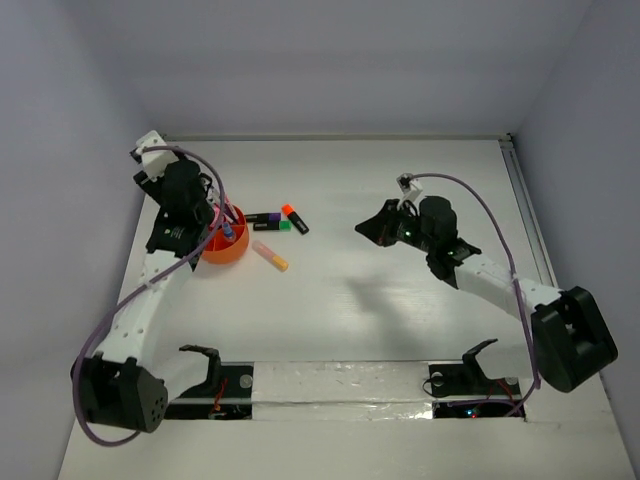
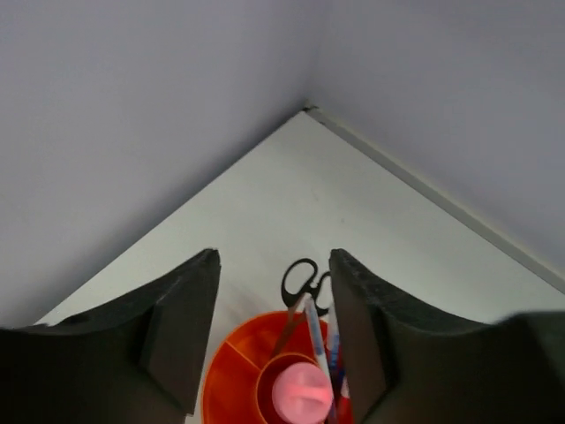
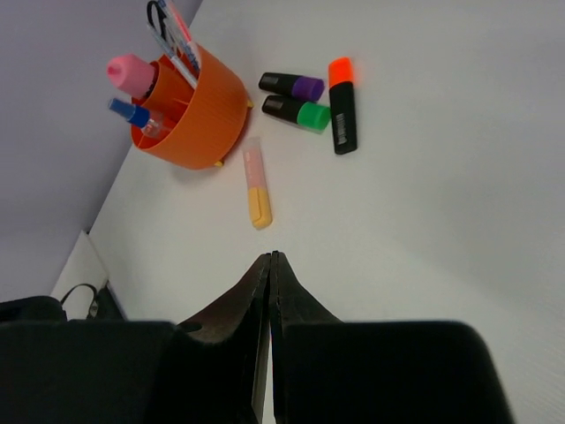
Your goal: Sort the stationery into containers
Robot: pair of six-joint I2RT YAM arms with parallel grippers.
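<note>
An orange pen cup (image 1: 228, 246) stands at the left, holding pens, a pink-topped item (image 3: 131, 74), a blue-capped item (image 3: 130, 112) and scissors whose black handles (image 2: 298, 268) stick up. My left gripper is open near the cup, nothing between its fingers. Right of the cup lie a purple-capped marker (image 3: 291, 86), a green-capped marker (image 3: 297, 112), an orange-capped marker (image 3: 342, 106) and a yellow-and-pink highlighter (image 3: 256, 187). My right gripper (image 1: 361, 230) hangs over the middle right, its fingertips together; no held item can be made out.
Walls enclose the table at the back, left and right. The table's middle and right (image 1: 340, 300) are bare apart from the right arm. The left arm (image 1: 145, 300) reaches along the left side, close to the cup.
</note>
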